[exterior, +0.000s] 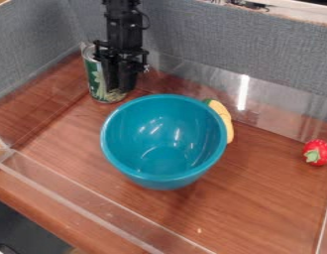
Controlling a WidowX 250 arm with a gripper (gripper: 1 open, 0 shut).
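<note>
My black gripper [123, 65] points down at the back left, right at a green can [100, 85] that stands upright on the wooden floor of the bin. The fingers overlap the can's right side in this view, so I cannot tell whether they touch it or how wide they stand. A large teal bowl [163, 142] sits in the middle, just in front and to the right of the can.
A yellow toy with a green top [222, 116] lies partly hidden behind the bowl. A red strawberry [317, 152] lies at the right. Grey padded walls [239, 64] and clear plastic edges bound the space; floor is free at the front right.
</note>
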